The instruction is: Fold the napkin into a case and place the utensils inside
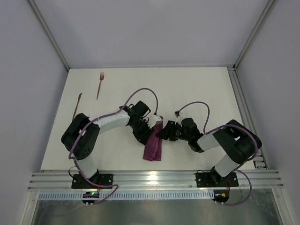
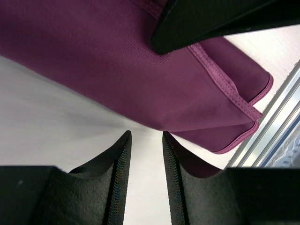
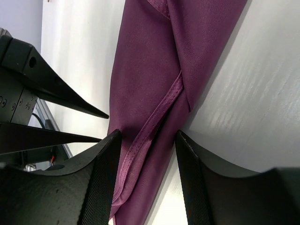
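Note:
The maroon napkin (image 1: 153, 144) lies folded into a long narrow strip at mid-table, its hemmed edge (image 3: 154, 117) running slantwise along the top. My left gripper stands open beside the napkin's left edge, fingertips apart, with white table between and below them. Over the strip is my right gripper, its fingers apart on either side of part of the cloth; no pinch shows. In the right wrist view the left gripper's dark fingers (image 3: 70, 101) reach in close to the napkin's left side. A wooden fork (image 1: 100, 83) and a wooden knife (image 1: 77, 106) lie apart at the far left.
The white table (image 1: 197, 84) is bare at the back and right. A metal rail (image 1: 154, 175) bounds its front edge. Both grippers are close together at the napkin, leaving little room between them.

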